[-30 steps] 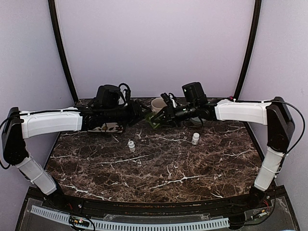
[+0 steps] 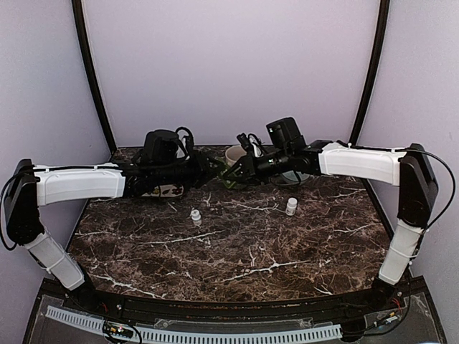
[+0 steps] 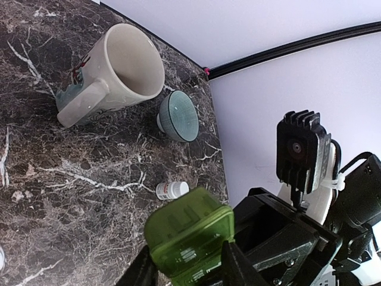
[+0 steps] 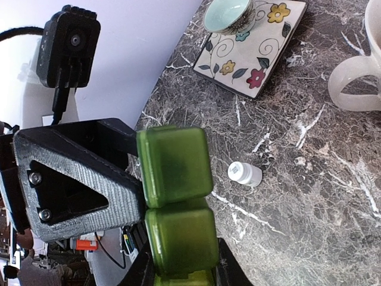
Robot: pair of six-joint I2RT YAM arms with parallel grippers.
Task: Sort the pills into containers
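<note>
A green pill organizer (image 2: 229, 179) is held up in mid-air between the two grippers, at the middle of the top view. My right gripper (image 2: 238, 172) is shut on it; in the right wrist view the green compartments (image 4: 178, 167) fill the fingers. My left gripper (image 2: 214, 170) is right beside the organizer, which sits at the bottom of the left wrist view (image 3: 187, 229); whether the gripper is open or shut is hard to make out. White pill bottles stand on the marble table, one left of centre (image 2: 196, 217), one at the right (image 2: 291, 206). I see no loose pills.
A white mug (image 3: 89, 83) and a teal bowl (image 3: 181, 116) stand at the back. A flowered square plate (image 4: 250, 65) with a small bowl (image 4: 223, 15) on it is at the back left. The front and middle of the table are clear.
The organizer and right gripper have shifted very slightly. The left gripper sits marginally lower than before.
</note>
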